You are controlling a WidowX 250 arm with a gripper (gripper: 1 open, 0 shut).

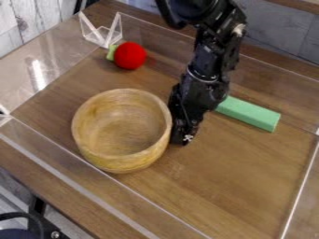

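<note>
My black gripper (187,121) reaches down from the top centre, its tip at the right rim of the wooden bowl (122,131); whether it is open or shut is hard to see. A green block (249,112) lies to the right of the arm, partly behind it. A red ball (130,56) with a green piece beside it lies at the upper left.
A clear plastic piece (103,30) stands at the back left. The wooden table (237,187) is bare at the front right. A wall borders the back.
</note>
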